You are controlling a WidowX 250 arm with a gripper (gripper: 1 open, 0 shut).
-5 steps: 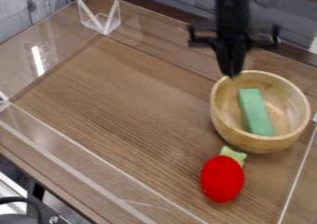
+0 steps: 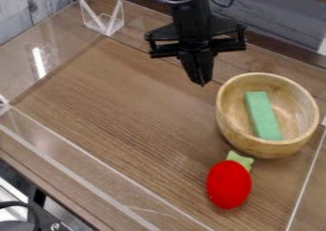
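Observation:
My black gripper (image 2: pixel 197 63) hangs over the upper middle of the tabletop, just up and left of a round beige bowl (image 2: pixel 295 135). It is shut, and nothing shows between its fingers. A green oblong block (image 2: pixel 262 116) lies in the bowl. Below the bowl, at the lower right, lies a red oval object (image 2: pixel 228 184) with a small light green piece (image 2: pixel 242 159) at its top.
The wooden tabletop (image 2: pixel 102 111) is bare across the middle and left. Clear plastic or metal pieces stand at the back left corner and left edge. A dark object (image 2: pixel 15 216) shows at the bottom left corner.
My gripper has moved left and downward from above the bowl. The bowl, the green block and the red object have stayed in place.

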